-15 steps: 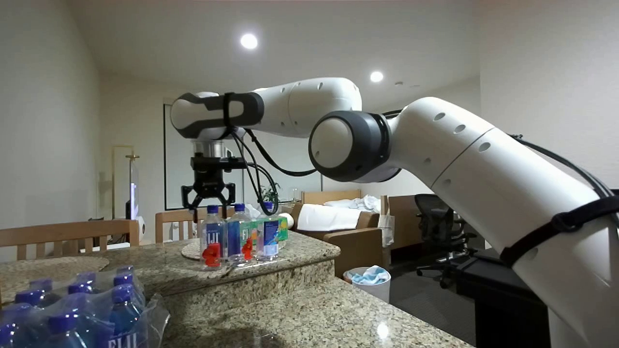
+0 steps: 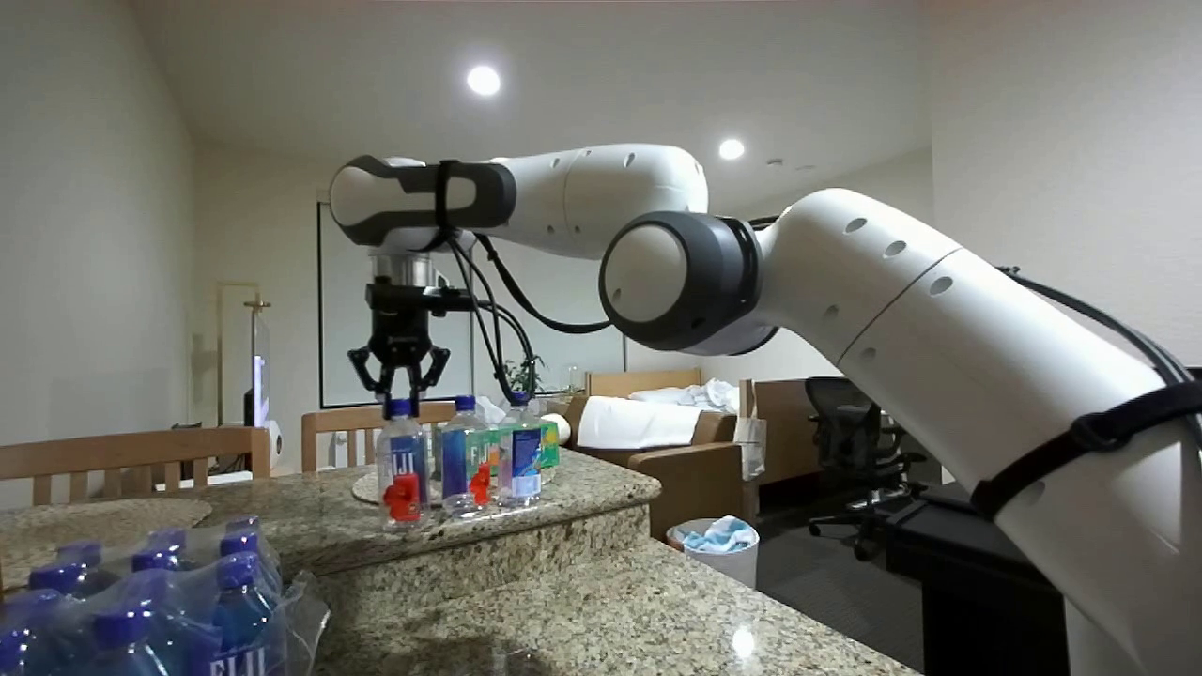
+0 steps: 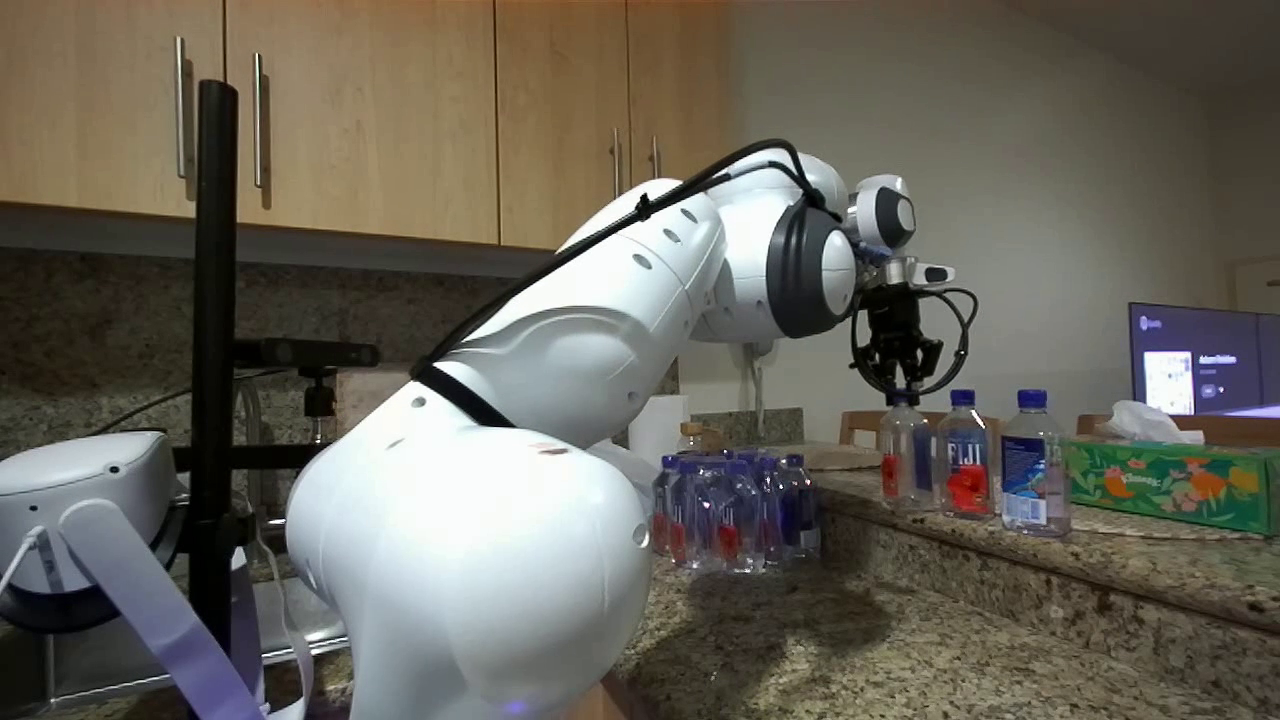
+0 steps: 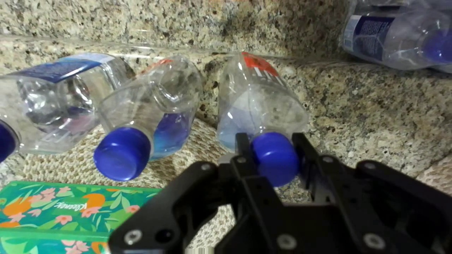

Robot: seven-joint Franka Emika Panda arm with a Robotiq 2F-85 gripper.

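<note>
My gripper is shut on the blue cap (image 4: 276,160) of a clear water bottle (image 4: 258,97), one finger on either side of the cap. In exterior view 1 this held bottle (image 2: 402,464) is upright at the left of a row of three on the raised granite ledge; whether its base touches the stone is hard to tell. A middle bottle (image 3: 964,462) and an end bottle (image 3: 1034,474) stand beside it, apart from the fingers. The wrist view shows both neighbours on its left side.
A green tissue box (image 3: 1170,482) lies behind the row on a woven mat. On the lower counter (image 3: 744,648), several wrapped bottles (image 2: 146,608) stand close to the ledge. Part of that counter in front of the ledge is clear.
The gripper has closed from open onto the cap and sits a little higher. The left bottle is now slightly further left, further from the middle one, than about a second ago.
</note>
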